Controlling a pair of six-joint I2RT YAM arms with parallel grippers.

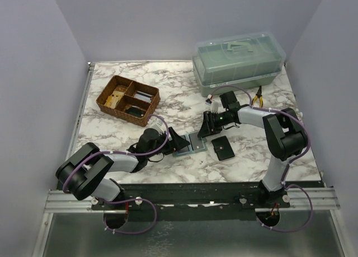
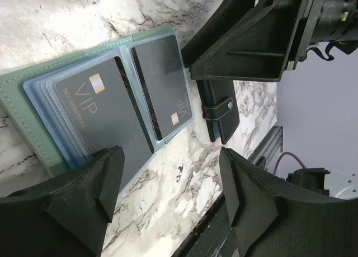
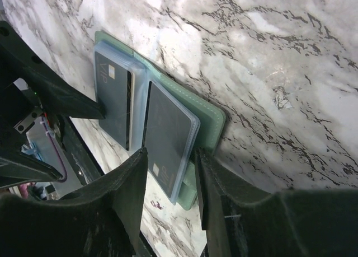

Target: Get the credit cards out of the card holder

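Observation:
An open green card holder (image 2: 17, 80) lies flat on the marble, with grey VIP cards (image 2: 100, 117) in clear sleeves on both halves. My left gripper (image 1: 178, 141) is low over the holder's left half; in its own view the fingertips reach the near edge of the card stack, and what lies between them is unclear. My right gripper stands open at the edge of the other card section (image 3: 168, 134), its fingertips at the card's border.
A closed dark wallet (image 1: 222, 149) lies right of the holder. A woven basket (image 1: 128, 114) stands back left, a lidded plastic box (image 1: 238, 66) back right, with yellow-handled pliers (image 1: 258, 100) beside it.

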